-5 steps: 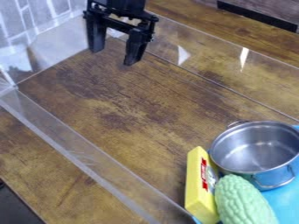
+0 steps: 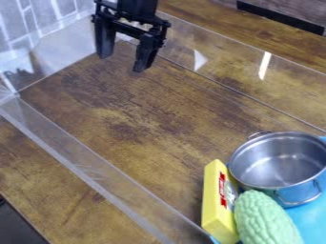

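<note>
My black gripper (image 2: 128, 50) hangs at the top of the camera view over the back of the wooden floor, its two fingers apart with nothing seen between them. At the lower right sit a steel pot (image 2: 274, 162), a yellow box (image 2: 218, 202) with a red label, and a green corn-like object (image 2: 266, 218), all well away from the gripper.
Clear plastic walls (image 2: 90, 181) border the wooden work area (image 2: 147, 119), whose middle is bare. A blue surface (image 2: 311, 219) lies under the items at the lower right.
The gripper has shifted and turned slightly over the last second, staying in the same area at the top. The pot, box and green object have not moved.
</note>
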